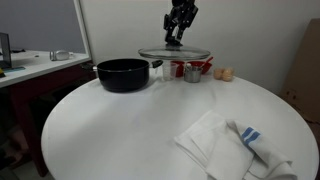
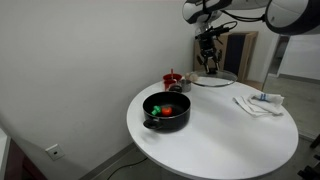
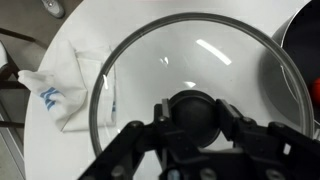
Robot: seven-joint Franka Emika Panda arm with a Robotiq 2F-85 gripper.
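Observation:
My gripper [image 1: 174, 40] is shut on the dark knob [image 3: 192, 112] of a round glass lid [image 1: 150, 52]. In the wrist view the clear lid spreads out below the fingers, its metal rim seen nearly whole. Held level, it hangs above the white table, clear of the black pot [image 1: 123, 76]. That pot stands uncovered to the lid's left in exterior view 1. Inside the pot [image 2: 174, 124] lie a red piece [image 2: 167, 111] and a green piece [image 2: 156, 110].
Behind the lid stand a metal cup [image 1: 192, 74], red containers [image 1: 206, 68] and brown eggs [image 1: 227, 75]. A white cloth with blue stripes [image 1: 225, 150] lies near the table's front right. The middle of the white table [image 1: 130, 130] is bare.

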